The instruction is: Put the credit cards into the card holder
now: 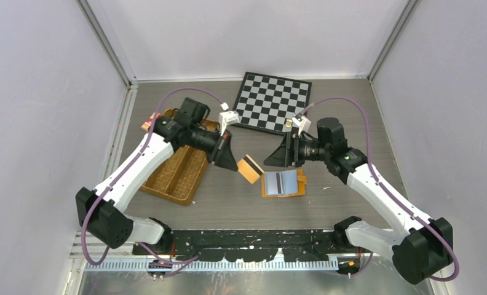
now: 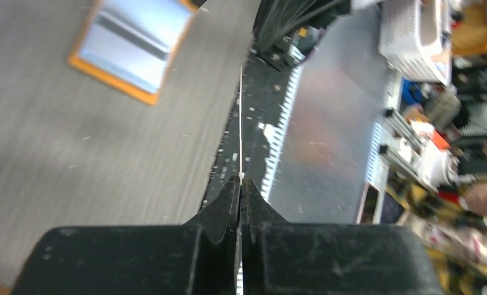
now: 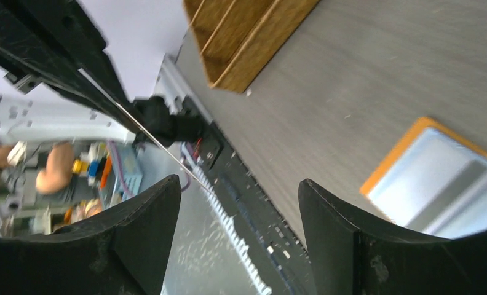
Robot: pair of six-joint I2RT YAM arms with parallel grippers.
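A yellow credit card [image 1: 251,169] with a dark stripe is pinched by one end in my left gripper [image 1: 235,168], which is shut on it. Edge-on, the card [image 2: 241,123] looks like a thin line rising from the fingertips in the left wrist view. My right gripper [image 1: 279,163] stands open just to the right of the card, its fingers empty. In the right wrist view the card [image 3: 146,130] is a thin line on the left, not between the fingers. The orange card holder [image 1: 283,195] lies open on the table, clear sleeves upward, below the right gripper.
To the left stands a brown woven basket [image 1: 183,201] with compartments, partly under the left arm. A checkered board [image 1: 274,99] lies at the back. Bare table [image 1: 222,206] stretches between basket and holder.
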